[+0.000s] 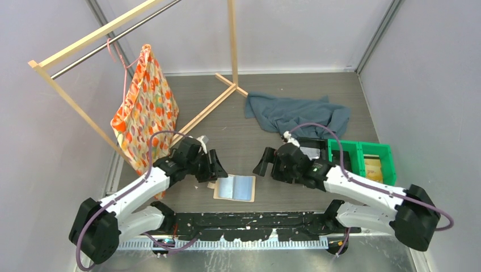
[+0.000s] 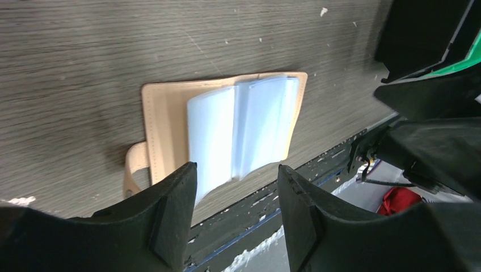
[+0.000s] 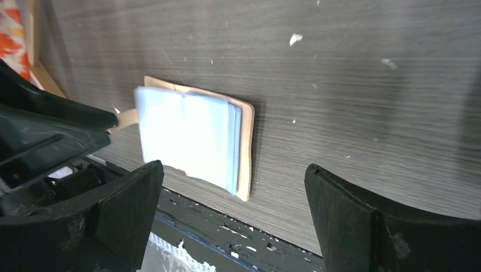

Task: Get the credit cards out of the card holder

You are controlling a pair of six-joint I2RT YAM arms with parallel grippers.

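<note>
The card holder (image 1: 216, 191) lies open on the table, a tan cover with pale blue translucent sleeves (image 2: 211, 141), its strap to the left. Whether cards are inside I cannot tell. My left gripper (image 1: 211, 169) hovers just above and left of it, part open, nothing between its fingers in the left wrist view. My right gripper (image 1: 266, 166) is open and empty, above the table to the holder's right; in the right wrist view the holder (image 3: 245, 153) shows between and beyond its fingers.
A black tray and green bins (image 1: 386, 164) stand at the right, with a grey cloth (image 1: 295, 113) behind them. A wooden frame with a floral cloth on a pink hanger occupies the left. The middle table is clear except for the card holder.
</note>
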